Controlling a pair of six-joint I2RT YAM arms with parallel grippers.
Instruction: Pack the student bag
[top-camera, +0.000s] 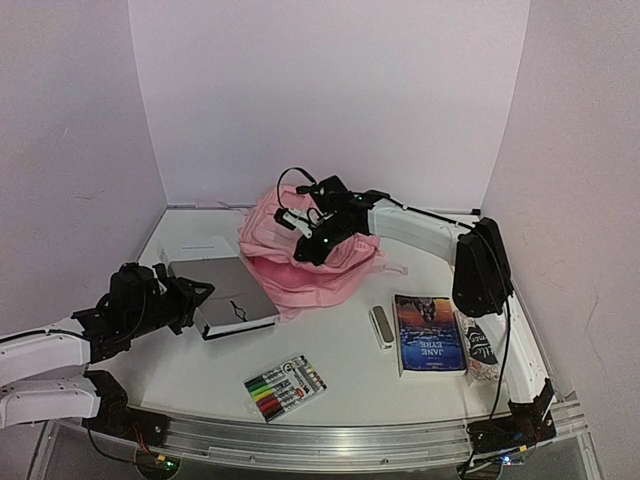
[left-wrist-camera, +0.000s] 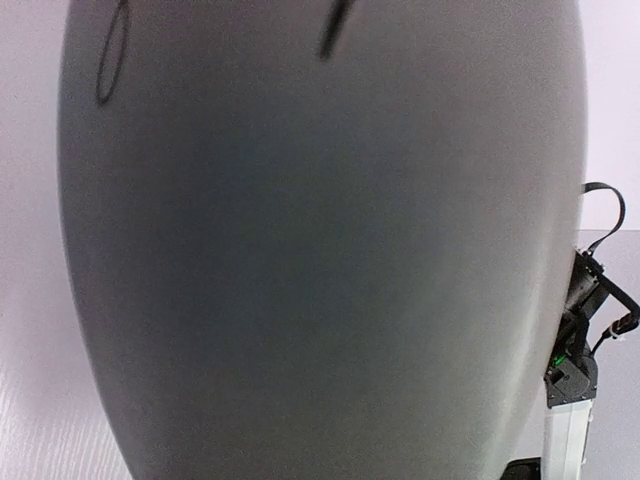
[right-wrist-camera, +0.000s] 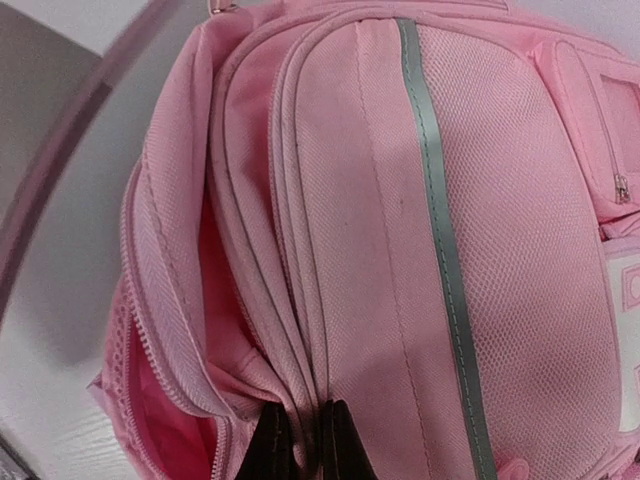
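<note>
The pink bag (top-camera: 310, 285) lies at the back of the table, its mouth partly spread. My right gripper is shut on a fold of the bag's edge (right-wrist-camera: 290, 350); dark fingers (right-wrist-camera: 345, 445) sit either side of the pink cloth. At left, a flat grey laptop-like case (top-camera: 225, 285) is tilted beside the bag, held at its left edge by my left gripper (top-camera: 203, 292). Its grey face (left-wrist-camera: 320, 260) fills most of the left wrist view and hides the left fingertips.
A pack of coloured markers (top-camera: 285, 388) lies near the front. To the right are a grey case (top-camera: 381, 327), the Jane Eyre book (top-camera: 430, 335) and a patterned pouch (top-camera: 482, 345). Bare table lies between the markers and the bag.
</note>
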